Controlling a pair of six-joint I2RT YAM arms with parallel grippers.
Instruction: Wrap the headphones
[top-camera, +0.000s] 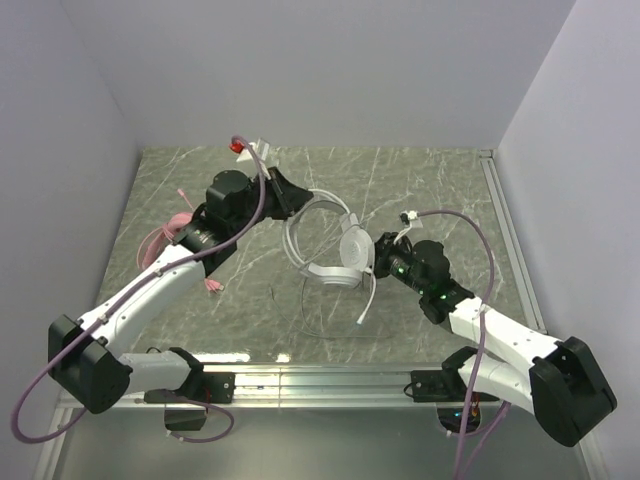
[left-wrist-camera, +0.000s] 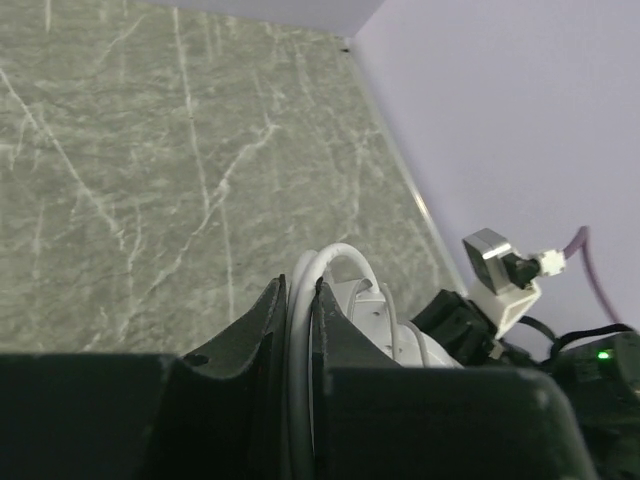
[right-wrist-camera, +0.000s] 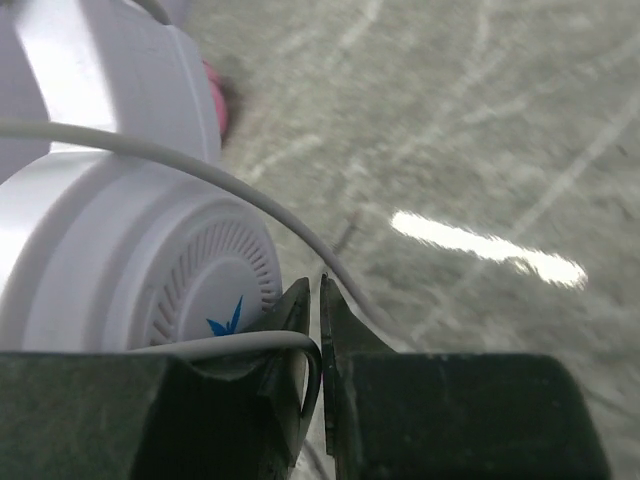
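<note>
White headphones (top-camera: 335, 274) hang tilted between my two grippers. In the left wrist view, the white headband frame runs between the slightly parted fingers of my left gripper. My right gripper is beside the earcup (right-wrist-camera: 205, 275), which bears a blue leaf mark. One cable part bends down between its narrowly spaced fingers; whether they grip it I cannot tell. The loose cable end (top-camera: 367, 305) dangles below the earcup in the top view.
A pair of pink headphones with its cable lies on the left of the marbled floor, partly behind my left arm. Walls (top-camera: 570, 170) stand on both sides and at the back. A metal rail (top-camera: 300, 385) runs along the front. The back right floor is clear.
</note>
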